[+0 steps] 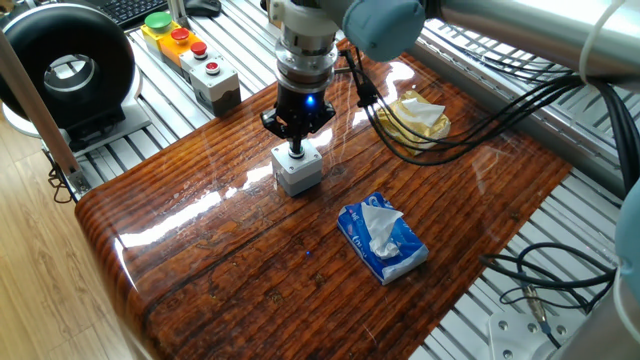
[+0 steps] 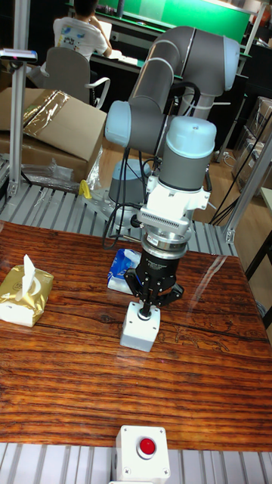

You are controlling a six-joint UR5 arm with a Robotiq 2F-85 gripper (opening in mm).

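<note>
A small white-and-grey button box (image 1: pixel 298 168) stands on the wooden table, near its middle in the exterior view 3. Right above it is my black gripper (image 1: pixel 296 146), pointing down with its fingers brought together. The fingertips (image 2: pixel 145 311) meet the middle of the box's top, where they cover whatever button is there. I cannot make out anything held between them. A blue tissue pack (image 1: pixel 382 238) lies nearby with a white tissue sticking out. The gold tissue pack (image 1: pixel 414 122) rests farther off, by the table's edge.
Beyond the table edge stand a grey box with a red button (image 2: pixel 146 446) and a row of coloured buttons (image 1: pixel 180 36). Black cables (image 1: pixel 490 135) hang beside the arm. The front of the table is bare wood.
</note>
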